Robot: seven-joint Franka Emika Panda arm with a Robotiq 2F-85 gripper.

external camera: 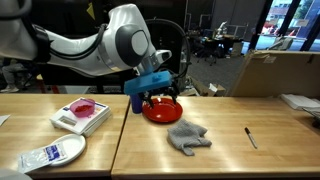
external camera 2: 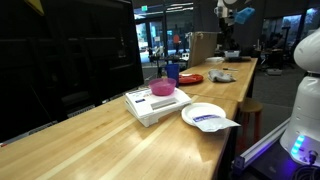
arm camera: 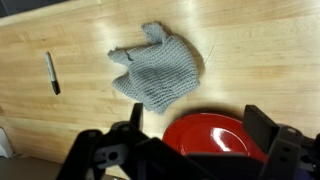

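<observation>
My gripper (external camera: 162, 101) hangs open over the red plate, with nothing between its fingers. In the wrist view the red plate (arm camera: 207, 136) lies low in the frame, partly hidden by the gripper. A crumpled grey cloth (arm camera: 160, 75) rests on the wood just beyond the fingertips, apart from the plate. In exterior view 1 this cloth (external camera: 188, 136) is in front and to the right of the plate. A dark pen (external camera: 251, 138) lies alone farther right on the table.
Behind the gripper's left side stands a blue cup (external camera: 137, 105). A white box (external camera: 80, 118) with a pink bowl (external camera: 85, 107) and a white plate (external camera: 69, 146) bearing a packet occupy the left. Between cloth and pen the table is bare.
</observation>
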